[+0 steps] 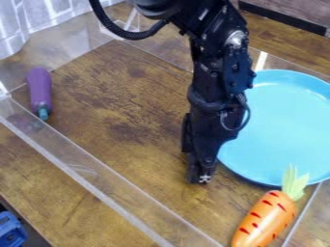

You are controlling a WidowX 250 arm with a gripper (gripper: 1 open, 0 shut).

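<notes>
The black robot gripper (199, 166) reaches down from the top centre to the wooden floor (123, 135), beside the left rim of a light blue plate (284, 125). Its fingertips are low, close to the wood; whether they are apart or together is hard to make out. An orange toy carrot (264, 218) with red stripes and a green top lies at the bottom right, below the plate and apart from the gripper. A purple toy (39, 92) lies at the far left.
Clear plastic walls (77, 169) border the wooden area. A blue object (10, 230) sits outside at the lower left corner. The middle-left of the wood is clear.
</notes>
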